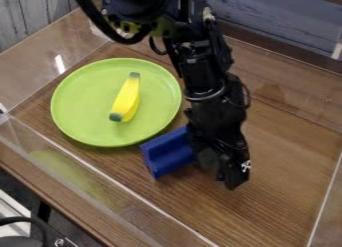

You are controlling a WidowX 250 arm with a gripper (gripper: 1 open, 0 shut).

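Note:
The black robot gripper (222, 161) hangs low over the wooden table, right of centre, with its fingers down at the right end of a blue block (167, 151). It is open; whether the block lies between the fingers or just beside them is hard to tell, as the gripper hides that end.
A green plate (80, 119) at the left holds a yellow banana (126, 97). Clear plastic or wooden walls edge the workspace at left and back. The table (274, 161) is bare on the right.

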